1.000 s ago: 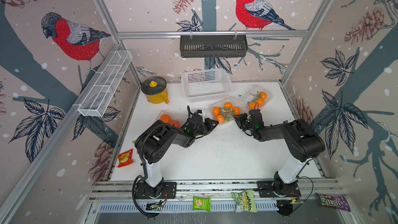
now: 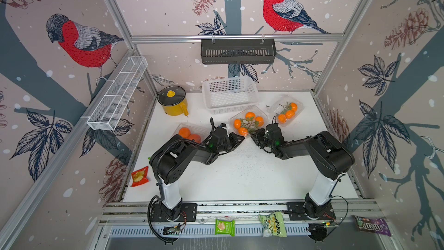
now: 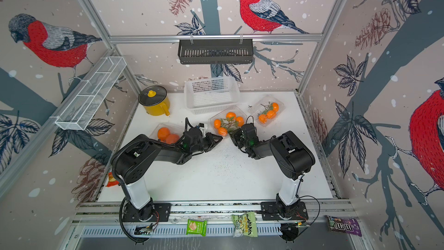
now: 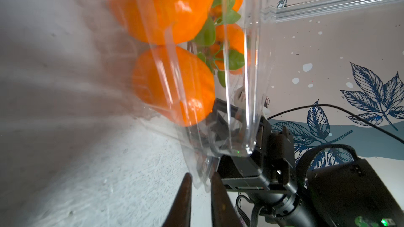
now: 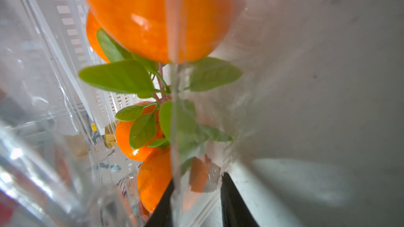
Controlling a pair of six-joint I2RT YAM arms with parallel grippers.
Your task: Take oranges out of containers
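Note:
In the middle of the table a clear plastic container (image 4: 252, 67) holds several oranges (image 2: 243, 131) on a leafy green stem (image 5: 143, 130). My right gripper is shut on the container's thin clear wall, at its right front side. At the opposite side, my left gripper stands partly open, its fingertips close to the container's lower corner; whether they touch it I cannot tell. A second clear container with oranges (image 2: 289, 114) sits at the back right. Round orange-red fruit (image 2: 184, 132) lies in a container behind the left arm, partly hidden.
An empty white basket (image 2: 231, 107) stands at the back, behind the middle container. A yellow pot (image 2: 173, 109) with a dark lid is at the back left. A red snack packet (image 2: 139, 176) lies by the left edge. The front middle of the table is clear.
My right gripper has moved left, and the middle container with its oranges has shifted slightly left and towards the back. The left arm has barely moved.

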